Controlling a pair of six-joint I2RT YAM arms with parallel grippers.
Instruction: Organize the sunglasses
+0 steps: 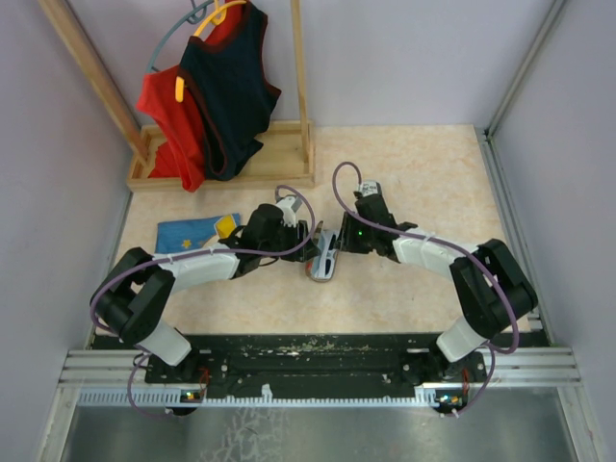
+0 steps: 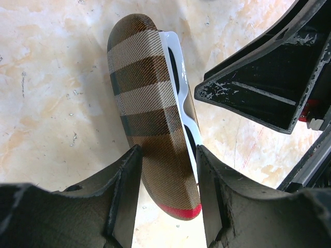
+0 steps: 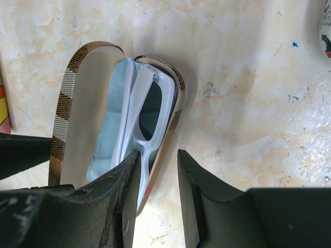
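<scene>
White-framed sunglasses (image 3: 164, 111), dark-lensed and folded, lie in the spread case on its blue-grey cloth (image 3: 107, 129). The brown plaid case stands tilted on the table, its pale lid (image 3: 90, 108) raised on the left in the right wrist view. My left gripper is open at the lid's outer side, one finger against the plaid shell; its contact on the other side cannot be made out. My right gripper stands open beside the case, nothing held, and one of its fingers (image 2: 248, 98) hangs clear of the frames in the left wrist view.
A blue and yellow cloth (image 1: 186, 234) lies behind the left arm. Behind stands a wooden rack (image 1: 289, 154) with a dark vest (image 1: 226, 87) and a red garment (image 1: 159, 106). Bare table (image 1: 414, 164) spreads behind the right arm.
</scene>
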